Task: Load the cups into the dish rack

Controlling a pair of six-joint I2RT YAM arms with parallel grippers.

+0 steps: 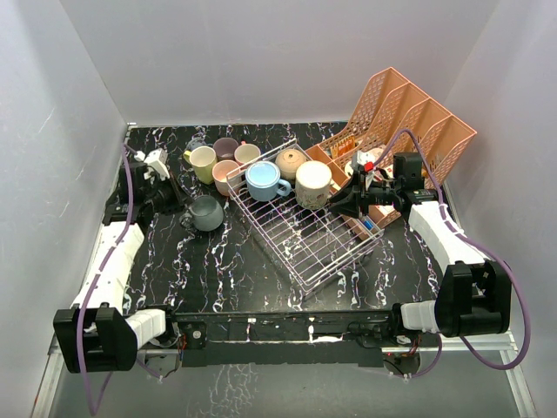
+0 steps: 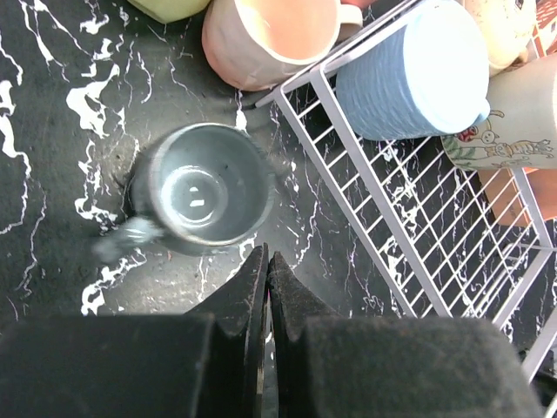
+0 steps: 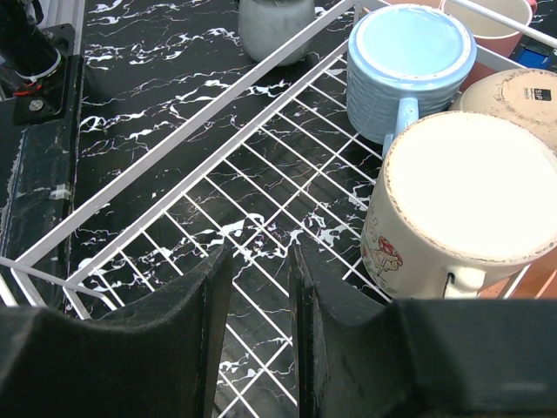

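Observation:
A grey cup (image 1: 206, 213) stands on the dark marbled table left of the white wire rack (image 1: 287, 261). In the left wrist view the grey cup (image 2: 209, 187) is mouth up, its blurred handle to the lower left. Beside it, my left gripper is shut with nothing visible between its fingers. Upside down in the rack's back part are a blue cup (image 1: 264, 180), a white printed cup (image 1: 312, 184) and a beige cup (image 1: 290, 162). Over the rack's right side, next to the printed cup, my right gripper is partly open and empty.
Behind the grey cup cluster a yellow-green cup (image 1: 203, 164), a mauve cup (image 1: 226, 148), a pink cup (image 1: 224, 172) and a cream cup (image 1: 247, 154). An orange slotted rack (image 1: 409, 113) fills the back right. The wire rack's front half is empty.

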